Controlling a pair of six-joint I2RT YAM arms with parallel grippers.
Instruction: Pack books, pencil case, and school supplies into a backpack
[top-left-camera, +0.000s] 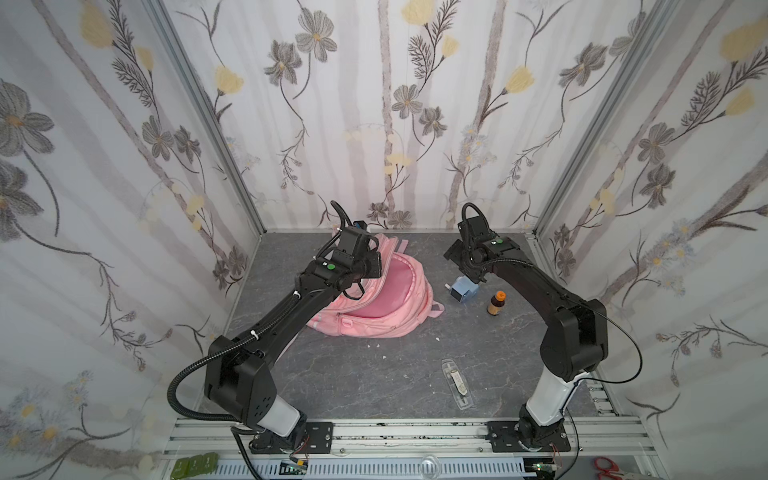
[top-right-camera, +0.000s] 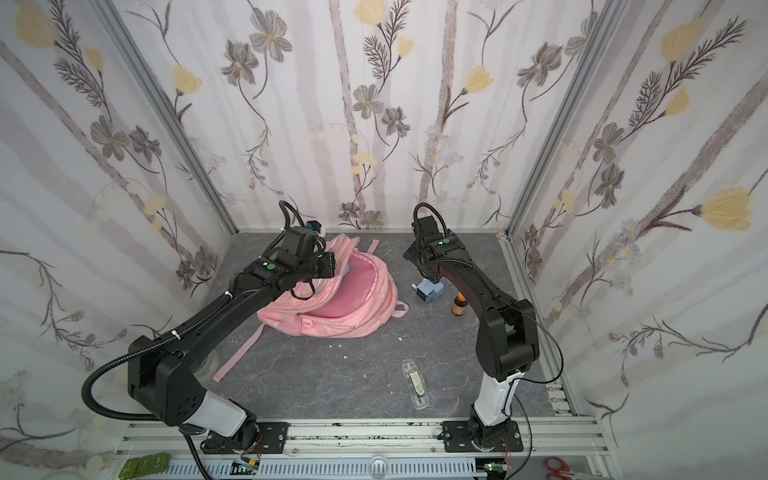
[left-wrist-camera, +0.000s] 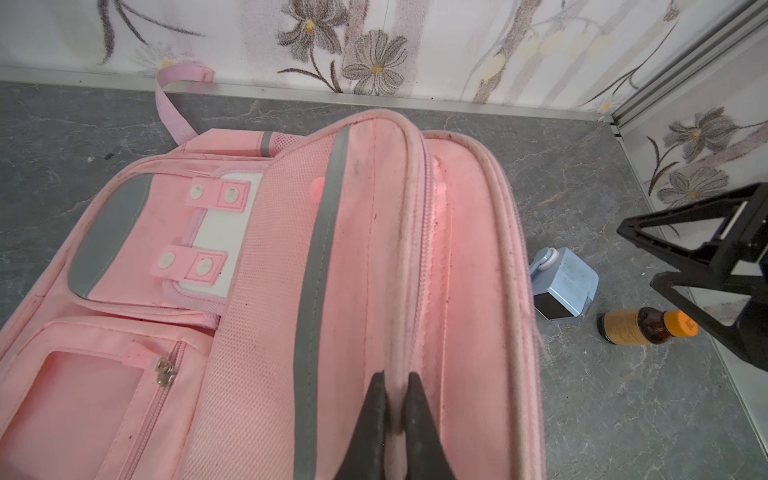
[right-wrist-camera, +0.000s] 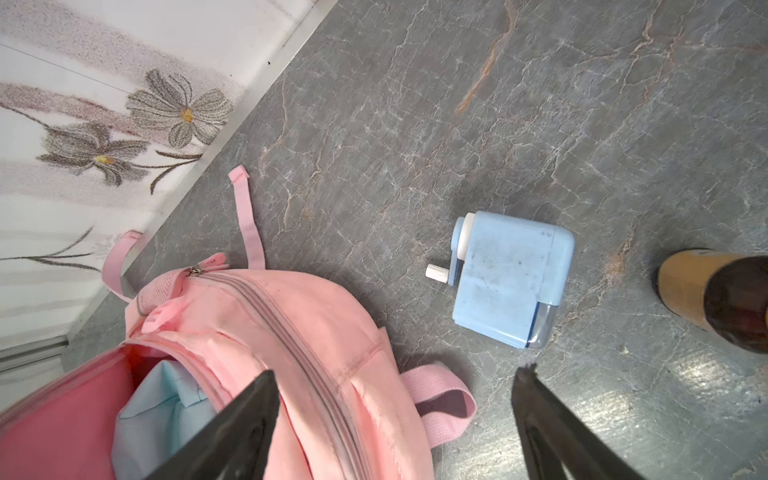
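The pink backpack (top-left-camera: 392, 308) lies at the middle left, its main opening gaping. My left gripper is shut on the piped edge of its front panel, holding the panel up. Inside the opening shows something light blue (right-wrist-camera: 156, 416). A light blue pencil sharpener (right-wrist-camera: 512, 276) with a white crank stands right of the backpack. Above and short of it hangs my right gripper, open, nothing between its fingers. Right of the sharpener stands a brown bottle (top-left-camera: 497, 304) with an orange cap. A clear case (top-left-camera: 458, 384) with a pale item inside lies near the front.
A pink strap loop (right-wrist-camera: 440, 400) sticks out from the backpack towards the sharpener. Free table surrounds the clear case. The flowered wall closes off the back.
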